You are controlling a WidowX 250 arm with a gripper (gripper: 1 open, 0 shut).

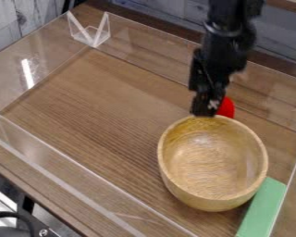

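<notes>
The black arm reaches down from the top right with its gripper point(207, 100) open, low over the table at the upper left of a red round object point(225, 109). The red object is partly hidden behind the gripper, just beyond a large light wooden bowl point(213, 176). Whether the fingers touch the red object cannot be told.
A green board point(265, 211) lies at the bottom right beside the bowl. A clear plastic corner piece stands at the back left. The left and middle of the brown table point(77, 120) are clear. Black cables show at the bottom left.
</notes>
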